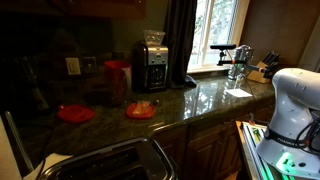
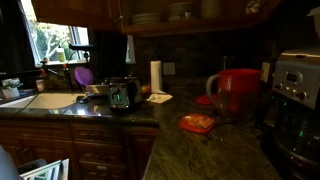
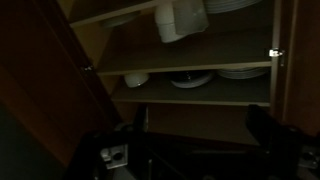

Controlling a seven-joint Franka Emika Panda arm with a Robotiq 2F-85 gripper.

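In the wrist view my gripper is open, its dark fingers set wide apart. No object shows between them. Beyond it is an open cupboard whose shelf carries white cups and stacked plates. A pale bowl and a dark bowl stand on the lower shelf. The wrist view is dim. At the right edge of exterior view 1 stands the white arm; the gripper itself is outside that picture.
The dark counter holds a coffee maker, a red pitcher and red plates. A toaster and paper towel roll stand farther along it. A sink lies at the left of exterior view 2.
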